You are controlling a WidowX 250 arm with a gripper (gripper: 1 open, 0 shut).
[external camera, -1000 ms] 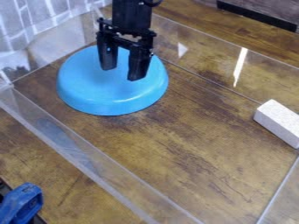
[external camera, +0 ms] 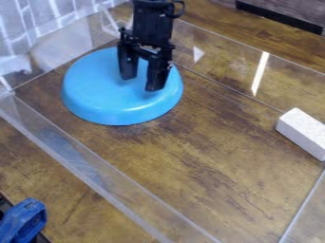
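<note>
My black gripper is at the top centre, over a large round blue disc with a smooth top, which lies on the wooden floor of a clear-walled enclosure. The fingertips are low at the disc's upper middle; whether they touch it I cannot tell. The two dark fingers are distinct, with a visible gap between them, so the gripper is open.
A white block lies at the right. A blue object sits at the lower left, outside the clear wall. The wooden floor in the middle and lower right is bare.
The gripper has shifted slightly, its fingers now appearing closer together and a little lower on the disc. The disc and other objects look unmoved.
</note>
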